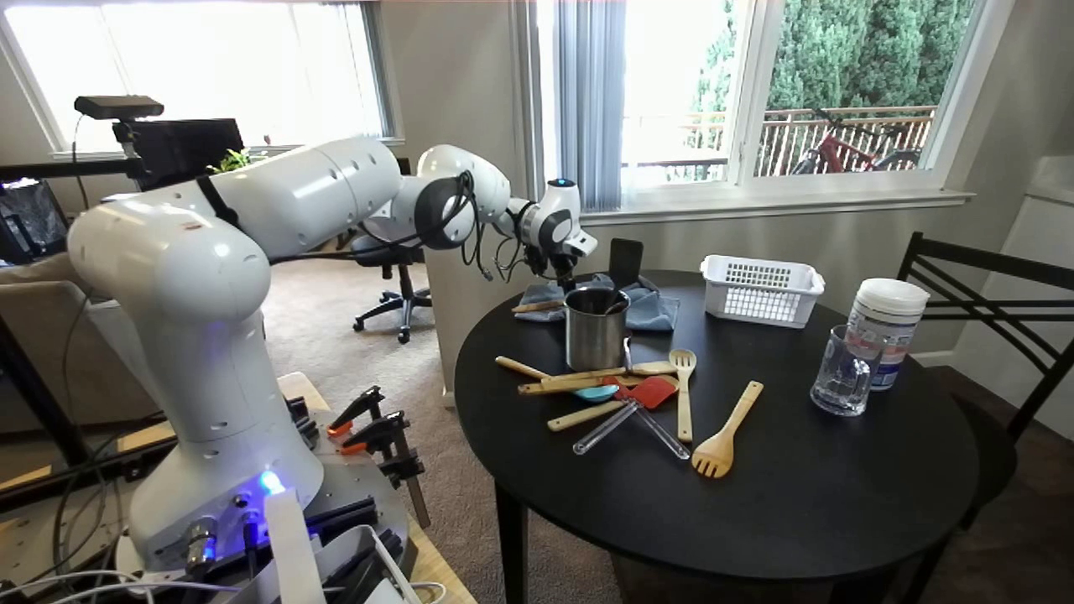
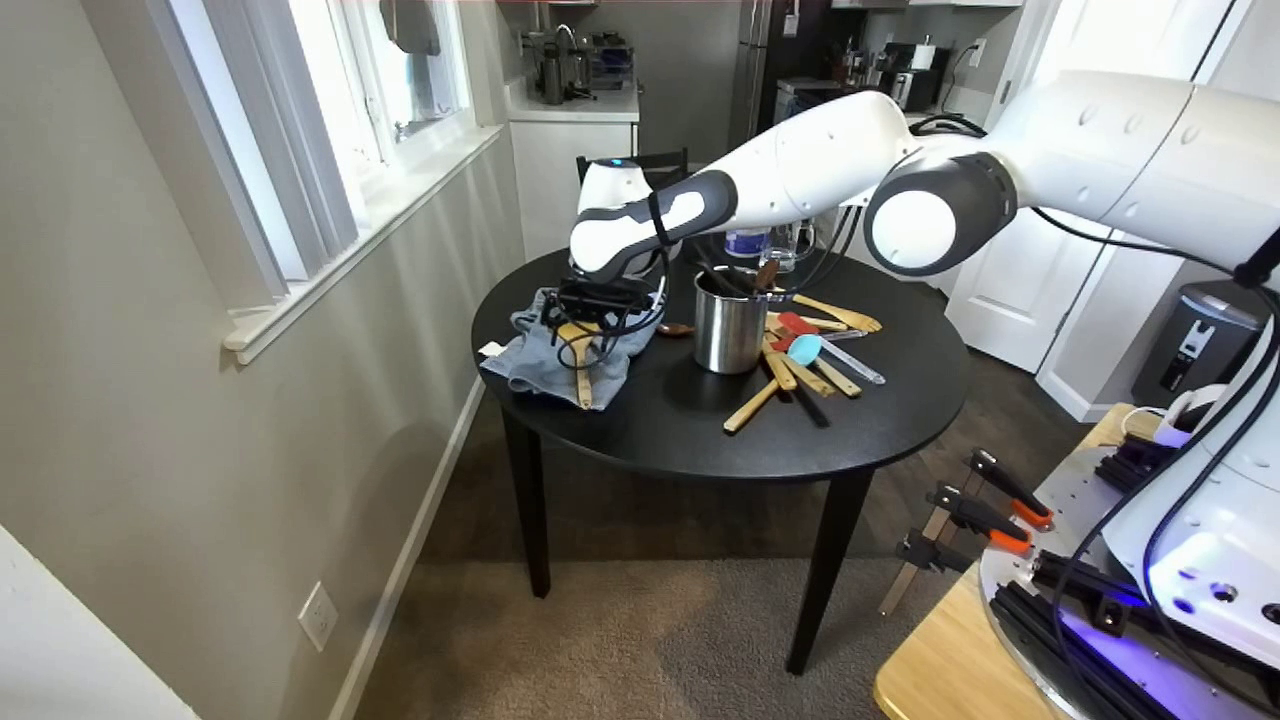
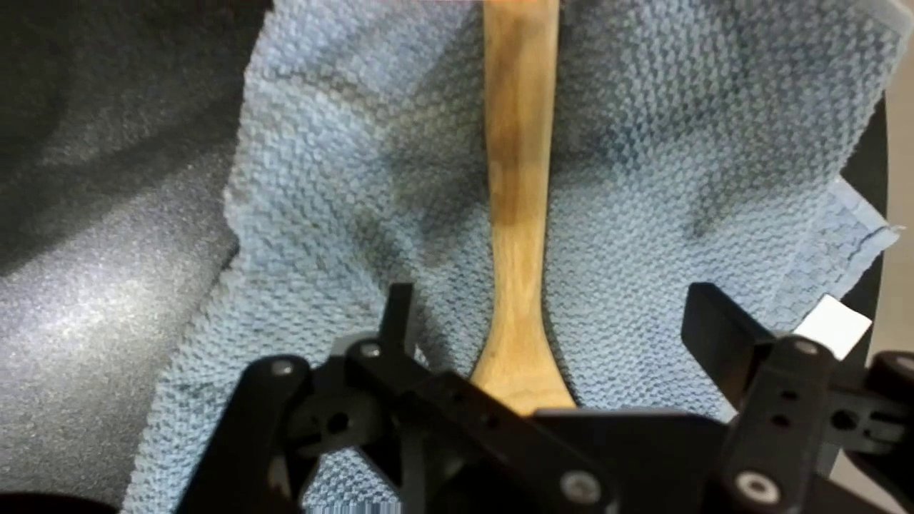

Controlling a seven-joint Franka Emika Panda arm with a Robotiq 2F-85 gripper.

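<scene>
A wooden utensil (image 3: 519, 214) lies on a crumpled blue-grey cloth (image 3: 325, 205), its handle running to the top of the wrist view. Its wide end passes out of sight behind my gripper's body. My gripper is open above it, one finger on each side of the utensil, with clear space between wood and fingers. In exterior view 2 the same utensil (image 2: 582, 370) sticks out from under the gripper, over the cloth (image 2: 528, 360). From exterior view 1, the fingertips are hidden behind the steel pot (image 1: 595, 341).
Several wooden, red and blue utensils (image 2: 806, 348) lie beside the pot. A white basket (image 1: 762, 290), a glass mug (image 1: 843, 382) and a white canister (image 1: 888, 327) stand farther along the table (image 1: 805, 503). Its front part is clear.
</scene>
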